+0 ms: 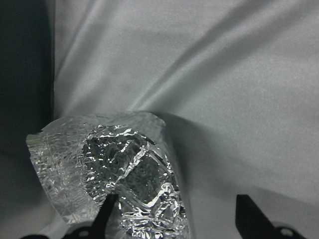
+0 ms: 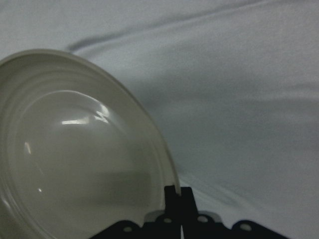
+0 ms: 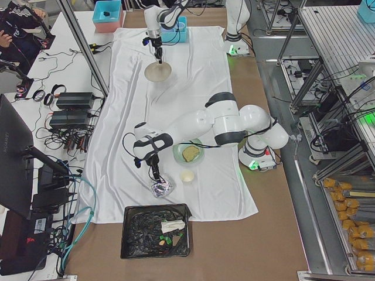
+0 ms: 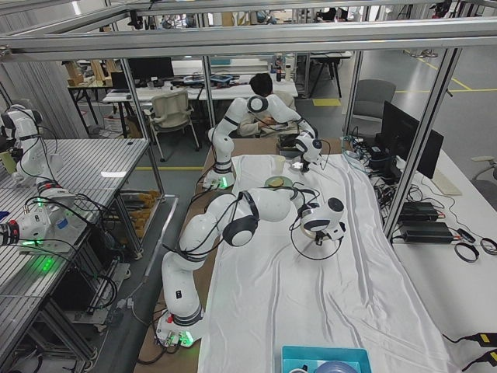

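Observation:
A crumpled silver foil packet lies on the white cloth, with my left gripper just over it. In the left wrist view the gripper is open, its fingertips either side of the packet's right part. My right gripper is shut on the far rim of a beige plate, seen at the far end of the cloth in the left camera view.
A green plate with a yellowish piece and a small pale cup stand beside the foil. A black lined tray sits at the near edge; a blue bin at the far end.

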